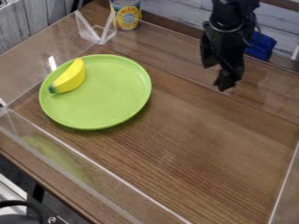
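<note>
My gripper (221,66) hangs over the back right of the wooden table, open, its dark fingers angled down; whether anything lies between them is too small to tell. Behind it, partly hidden, is a blue object (260,45) against the back wall. A green plate (105,96) sits at the left with a yellow banana-shaped piece (69,75) on its left side, far from my gripper.
A can (125,13) stands at the back, with a clear plastic wire-like stand (96,28) to its left. The middle and front right of the table (187,157) are bare. A dark cable lies at the bottom left corner.
</note>
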